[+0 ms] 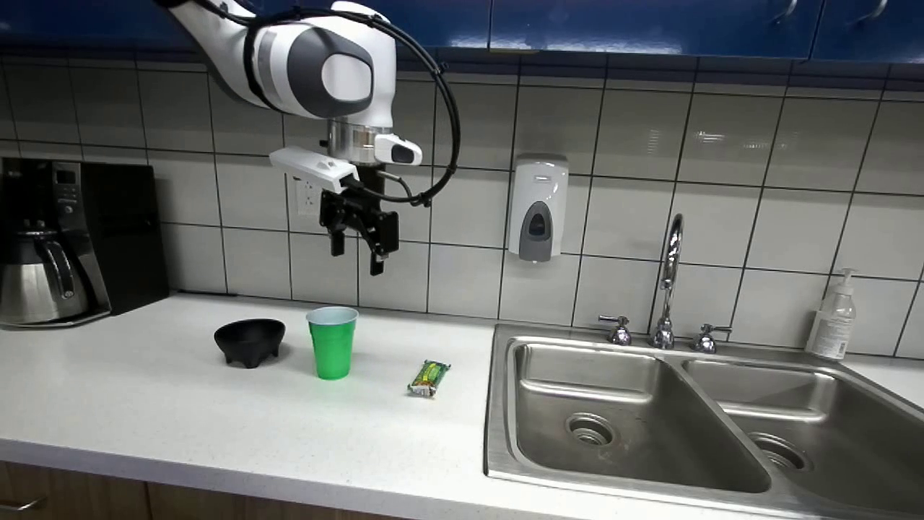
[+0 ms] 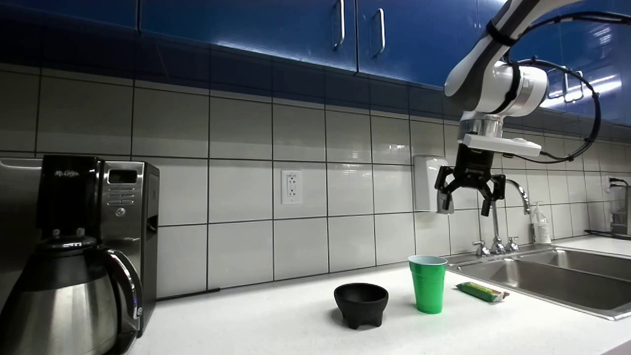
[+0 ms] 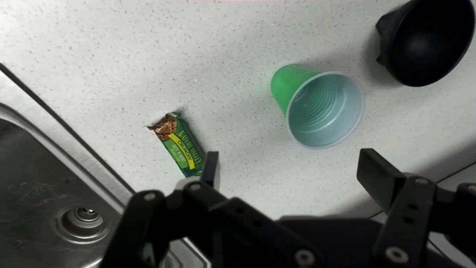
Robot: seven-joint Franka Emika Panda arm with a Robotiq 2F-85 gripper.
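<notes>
High above the counter my gripper (image 1: 356, 258) hangs pointing down, open, with nothing between its fingers. On the counter stands an upright green cup (image 1: 333, 347), pale inside; the wrist view looks into its mouth, and the cup (image 3: 323, 109) lies beyond my fingertips there. A green-wrapped granola bar (image 1: 429, 378) rests flat to the cup's right, near the sink. In the wrist view the bar (image 3: 180, 145) has its lower end close to the left finger in the picture. Left of the cup sits an empty black bowl (image 2: 361, 302) on short feet.
A double steel sink (image 1: 498, 407) with a tall faucet (image 1: 668, 277) takes up the right side. The coffee maker (image 1: 121, 234) stands at the far left. A soap dispenser (image 1: 538, 208) hangs on the tiled wall, under blue cabinets. The front of the counter is clear.
</notes>
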